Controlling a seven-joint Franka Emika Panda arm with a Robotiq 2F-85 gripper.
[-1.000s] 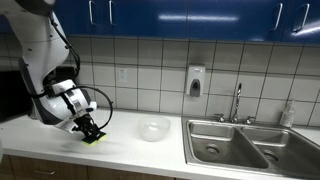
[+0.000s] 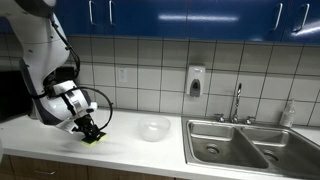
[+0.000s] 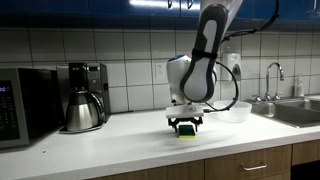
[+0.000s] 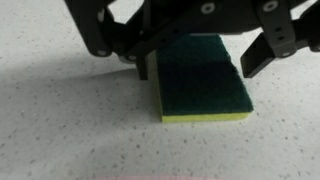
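A green sponge with a yellow underside (image 4: 205, 90) lies flat on the white speckled counter in the wrist view. My gripper is open above it, with one dark finger (image 4: 142, 65) by the sponge's left side and the other (image 4: 258, 55) by its right side. The sponge's far end is hidden under the gripper. In exterior view 2 the sponge (image 3: 186, 131) shows below the gripper (image 3: 186, 122), set back from the counter's front edge. From exterior view 1 the gripper (image 2: 92, 132) covers most of the sponge.
A clear bowl (image 2: 155, 128) stands on the counter, right of the arm. Farther right is a double steel sink (image 2: 213, 149) with a faucet (image 2: 237, 103). A coffee maker (image 3: 88, 95) and a microwave (image 3: 14, 110) stand at the left in exterior view 2. Counter between them and the sponge is bare.
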